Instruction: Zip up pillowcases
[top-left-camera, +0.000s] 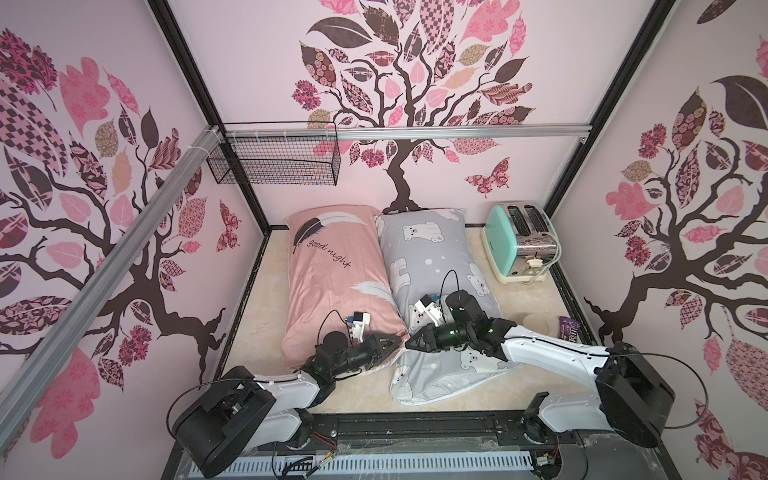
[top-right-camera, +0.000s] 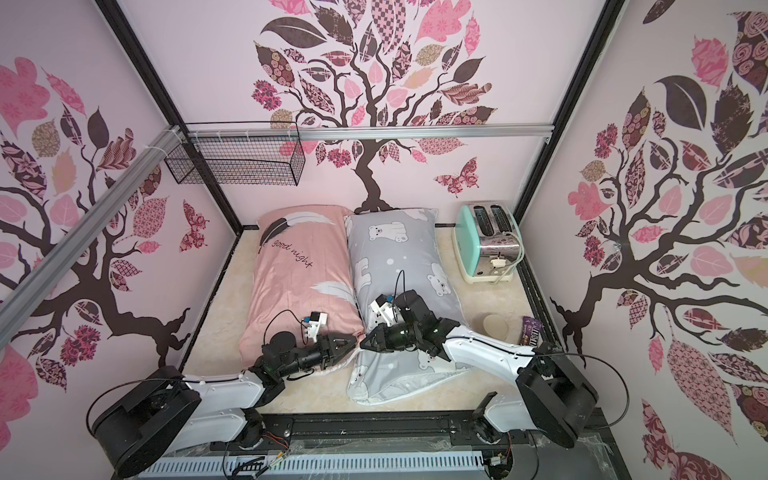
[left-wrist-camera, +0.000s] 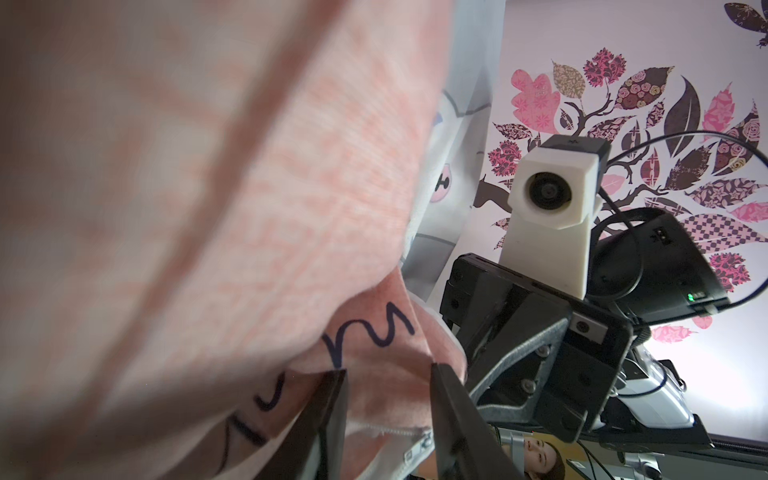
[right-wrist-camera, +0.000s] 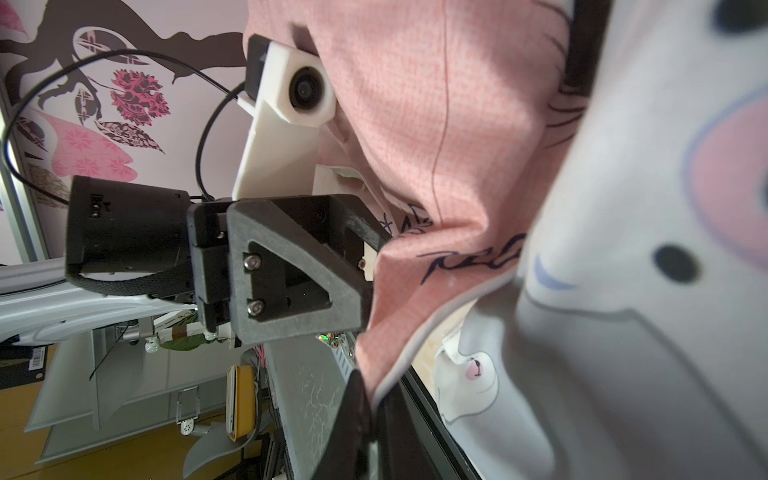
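Note:
The pink pillowcase (top-left-camera: 336, 272), printed "good night", lies over a pillow, with its near right corner pulled toward my grippers. In the right wrist view, my right gripper is shut on that corner's pink fabric and pale edge. My left gripper stands part open at the near edge, its fingers (left-wrist-camera: 324, 428) apart. Between and behind them show pink cloth and zipper teeth with a small metal zipper pull (left-wrist-camera: 417, 449), not gripped. The grey bear-print pillowcase (top-left-camera: 428, 256) lies alongside on the right, its near end flat and loose.
A mint toaster (top-left-camera: 520, 240) stands at the back right. A round beige object (top-left-camera: 536, 324) and a purple packet (top-left-camera: 569, 329) sit near the right wall. A wire basket (top-left-camera: 280, 160) hangs at the back left. Bare tabletop (top-left-camera: 256, 328) shows left of the pillows.

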